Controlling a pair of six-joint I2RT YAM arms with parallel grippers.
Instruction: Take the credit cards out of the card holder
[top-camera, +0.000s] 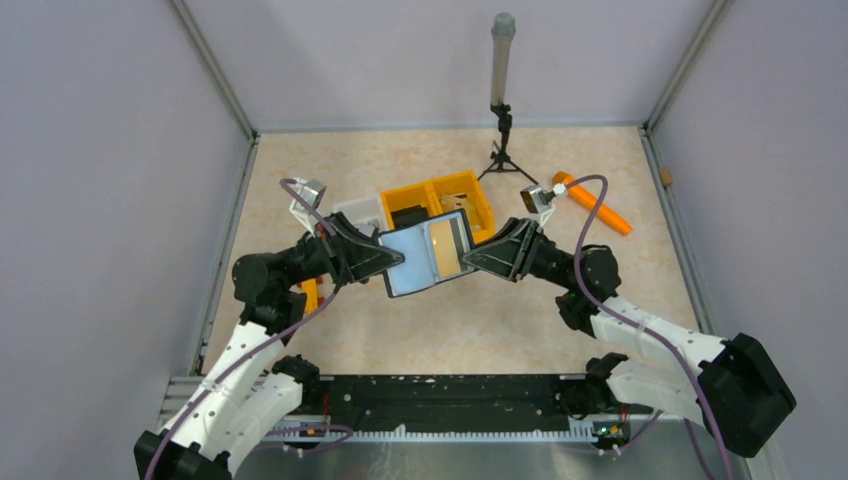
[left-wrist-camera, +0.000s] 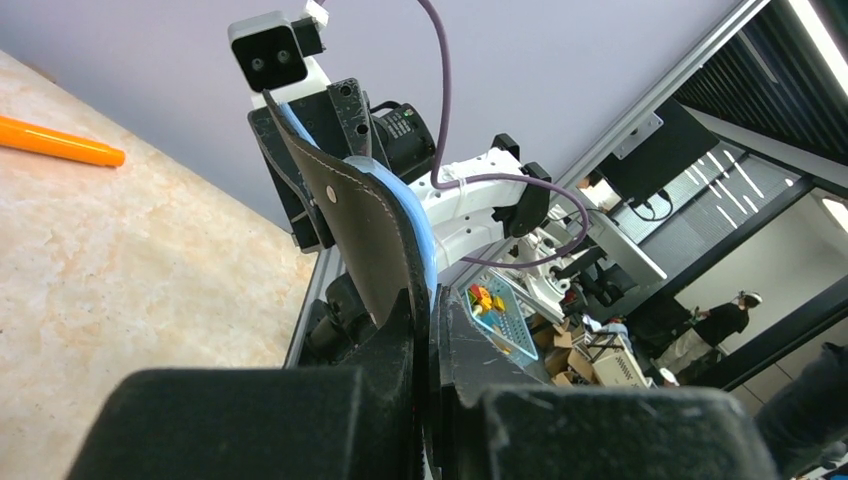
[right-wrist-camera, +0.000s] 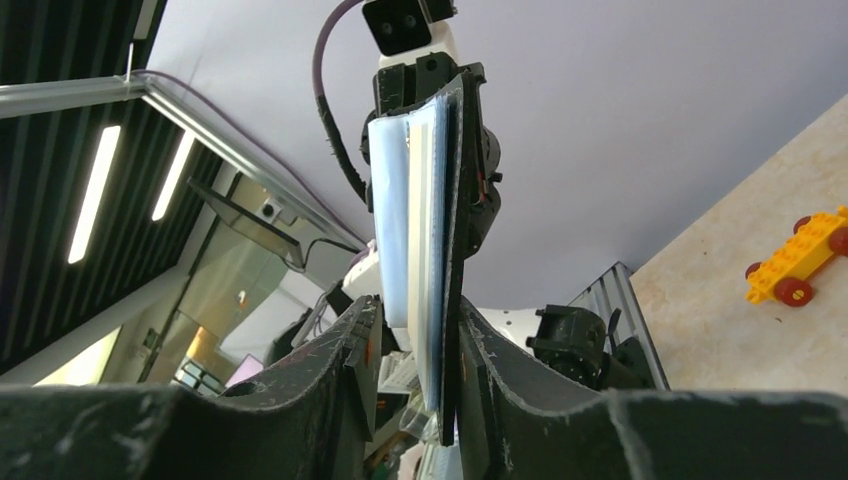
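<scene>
The open card holder (top-camera: 412, 262), dark outside and pale blue inside, hangs between both grippers above the table, with tan cards (top-camera: 449, 244) in its right half. My left gripper (top-camera: 392, 256) is shut on its left side; the left wrist view (left-wrist-camera: 425, 350) shows it edge-on between the fingers. My right gripper (top-camera: 470, 257) is at the holder's right edge; in the right wrist view its fingers (right-wrist-camera: 350, 360) stand on either side of the layered edge of holder and cards. Whether they are closed on it I cannot tell.
An orange two-part bin (top-camera: 475, 205) and a pale tray (top-camera: 355, 208) stand behind the holder. An orange cylinder (top-camera: 595, 205) lies back right, a tripod (top-camera: 503, 150) stands at the back, and a yellow toy car (right-wrist-camera: 790, 262) is at the left. The front middle of the table is clear.
</scene>
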